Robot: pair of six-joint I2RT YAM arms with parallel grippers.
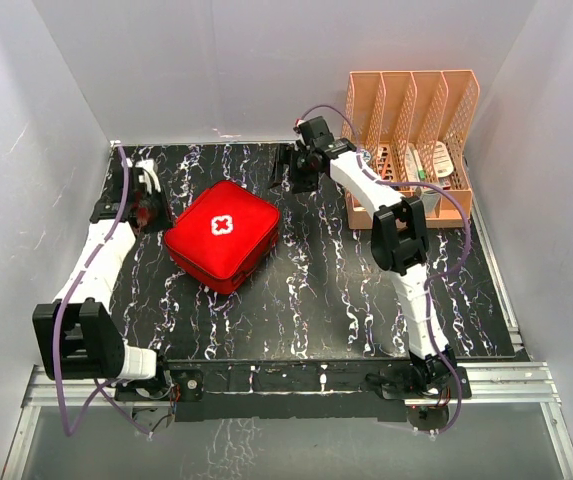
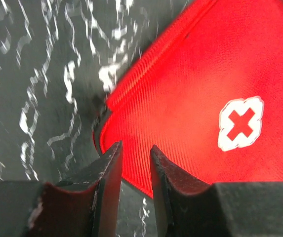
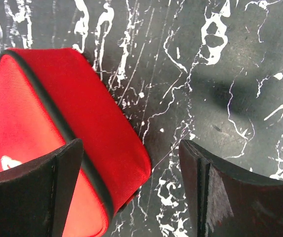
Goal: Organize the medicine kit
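A red zipped soft case with a white cross (image 1: 221, 250) lies on the black marbled surface, left of centre. My left gripper hangs over its left side, fingers part open with nothing held; the cross shows to their right in the left wrist view. My right gripper is beyond the case's right back side, fingers apart and empty, with the red fabric (image 3: 97, 118) below and to the left in its view.
A peach compartment organizer (image 1: 411, 100) holding small boxes and items stands at the back right, partly behind my right arm. The front right of the surface is clear. Grey walls enclose the sides and back.
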